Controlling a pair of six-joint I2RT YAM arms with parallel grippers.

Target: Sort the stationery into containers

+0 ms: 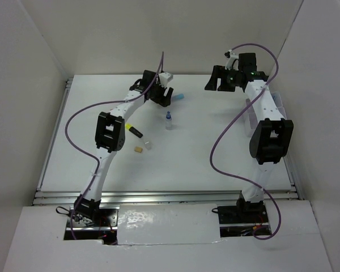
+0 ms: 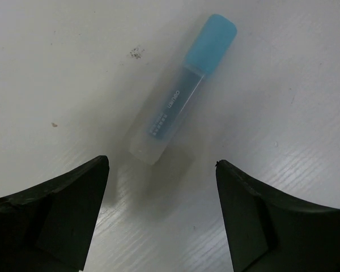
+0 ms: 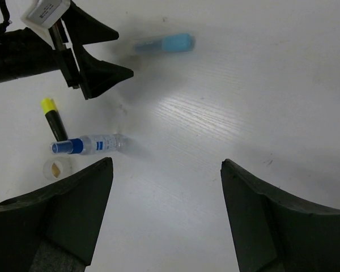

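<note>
A light blue highlighter (image 2: 182,89) lies on the white table, just beyond the open fingers of my left gripper, which holds nothing; in the top view this gripper (image 1: 165,95) is beside it. My right gripper hangs open and empty to the right, over bare table. A black-and-yellow highlighter (image 1: 135,131), a clear bottle with a blue cap (image 1: 168,122), a clear round item (image 1: 147,144) and a small tan block (image 1: 138,149) lie around the middle.
A white compartment container (image 1: 276,105) at the right edge is partly hidden under my right arm. The near middle is clear. Walls border the table.
</note>
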